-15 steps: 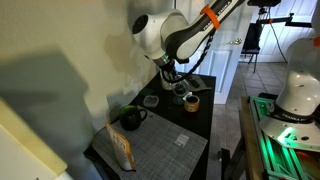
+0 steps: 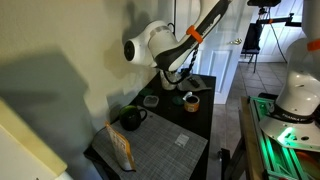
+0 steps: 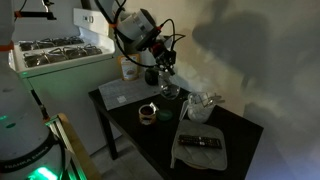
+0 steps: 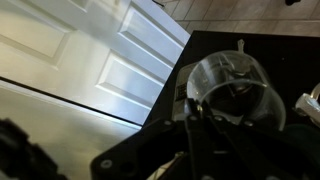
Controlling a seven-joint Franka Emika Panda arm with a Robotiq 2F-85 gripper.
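Note:
A clear cup (image 4: 235, 88) fills the middle of the wrist view, tilted, its near rim at my fingers. My gripper is shut on that rim; the fingertips are dark and partly blurred. In exterior view 2 the gripper (image 3: 167, 66) hangs above the dark table, the clear cup (image 3: 169, 88) just below it. From exterior view 1 the gripper (image 2: 178, 78) is small and dark against the things behind it, so the hold is hard to make out there.
A copper-coloured cup (image 3: 147, 115) stands near the gripper. On a grey mat (image 3: 203, 150) lies a dark flat object (image 3: 200, 141). A black mug (image 2: 132, 117) and an upright packet (image 2: 121, 148) are near the wall. A grey sheet (image 2: 165, 140) covers the table's near end.
Over the last second the arm has shifted toward the wall, to the left in exterior view 1. The table objects look unmoved.

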